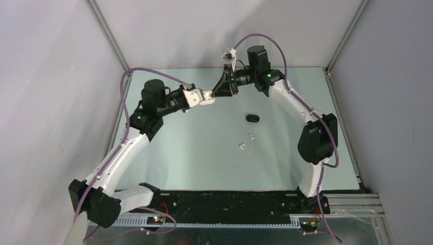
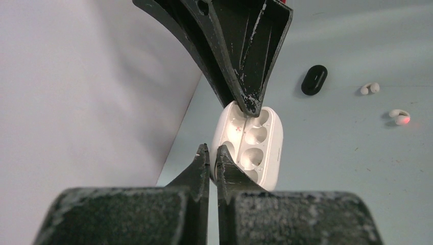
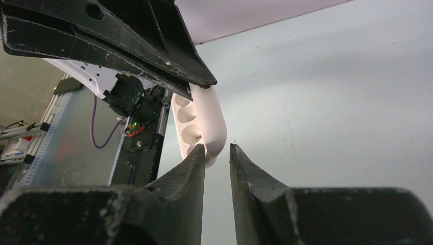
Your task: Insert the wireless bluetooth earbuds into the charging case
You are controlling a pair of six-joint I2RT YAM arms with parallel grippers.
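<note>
A white charging case (image 1: 207, 102) hangs in the air between my two arms; round hollows line its inner faces in the left wrist view. My left gripper is shut on the case's near wall. At the other end, my right gripper stands part open, one fingertip against the case and the other apart from its outer side. The left wrist view also shows the right gripper's dark fingers (image 2: 250, 99) overlapping the case's far end. Two white earbuds, one (image 2: 369, 89) farther and one (image 2: 400, 117) glowing red, lie on the table.
A black oval object (image 1: 253, 118) lies on the table (image 1: 199, 153) beyond the earbuds. Clear surface surrounds these small things. The pale back wall (image 1: 224, 30) rises close behind both grippers.
</note>
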